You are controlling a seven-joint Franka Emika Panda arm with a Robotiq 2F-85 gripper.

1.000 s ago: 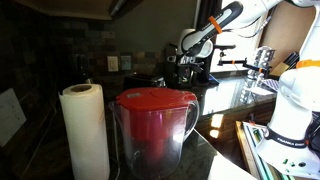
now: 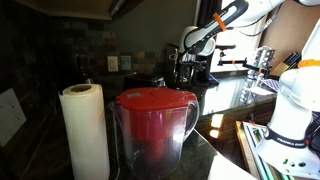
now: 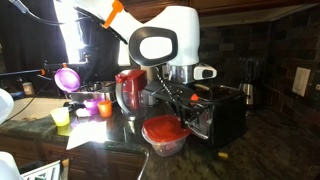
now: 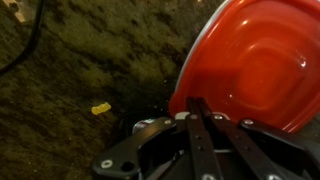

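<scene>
A clear container (image 3: 170,147) with a red lid (image 3: 163,128) stands on the dark counter in exterior view 2. My gripper (image 3: 186,122) is low at the lid's side nearest the toaster. In the wrist view the round red lid (image 4: 255,65) fills the upper right, and the gripper reaches over its near rim. Its fingers are close together, shut on the lid's edge; the exact contact is hidden beneath them. Exterior view 1 shows the arm far off, with the container hidden behind the pitcher.
A black toaster (image 3: 228,112) stands close beside the container. A red kettle (image 3: 131,91) and several coloured cups are to the left. A red-lidded pitcher (image 2: 155,130) and a paper roll (image 2: 86,130) fill exterior view 1's foreground. Counter at the right front is mostly clear.
</scene>
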